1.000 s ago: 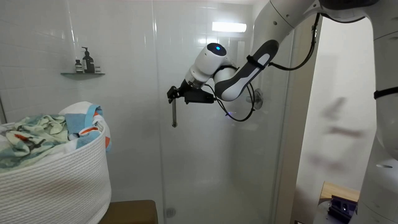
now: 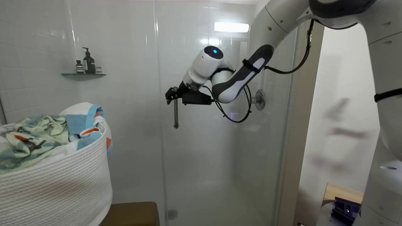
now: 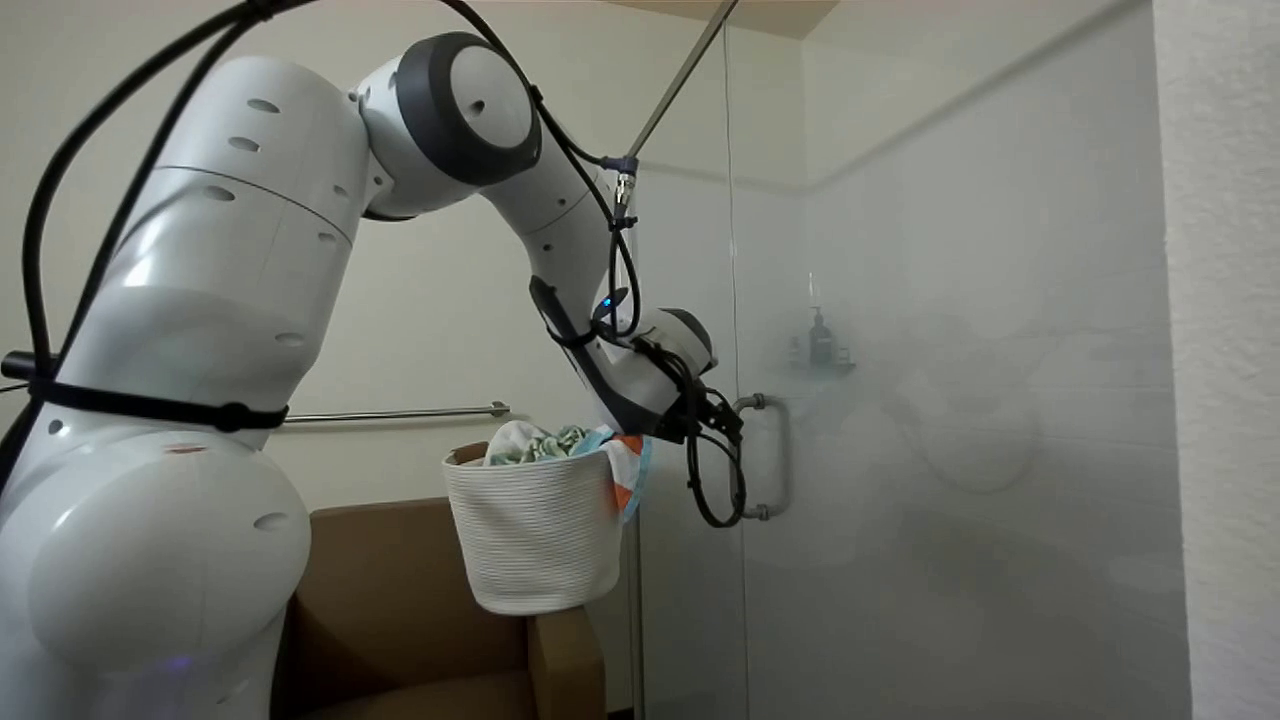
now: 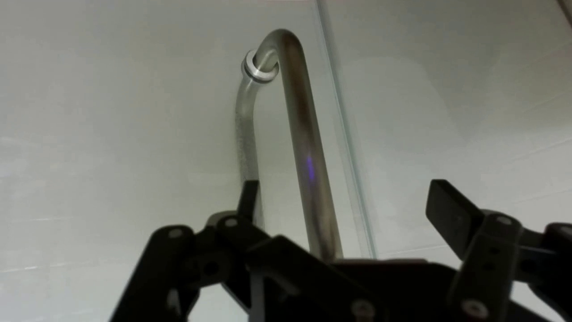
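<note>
A metal bar handle [image 4: 303, 134] is fixed to the glass shower door [image 4: 134, 134], close to the door's vertical edge. In the wrist view my gripper is open, its black fingers [image 4: 453, 220] spread to either side of the bar's line, and the lower part of the handle is hidden behind the gripper body. From the first exterior view, the gripper [image 2: 173, 98] overlaps the top of the handle [image 2: 176, 115], whose lower part hangs clear below. The second exterior view has the gripper [image 3: 726, 422] close beside the handle [image 3: 782, 456]. Contact cannot be made out.
A white woven basket [image 2: 64, 184] full of towels [image 2: 37, 139] stands at the left, on a brown armchair [image 3: 408, 600]. Bottles [image 2: 89, 64] sit on a corner shelf [image 2: 83, 74] behind the glass. A cable loop [image 3: 708, 510] hangs from the wrist.
The arm and gripper have moved a little left and slightly down in the first exterior view, further over the handle's top. The handle and basket have not moved.
</note>
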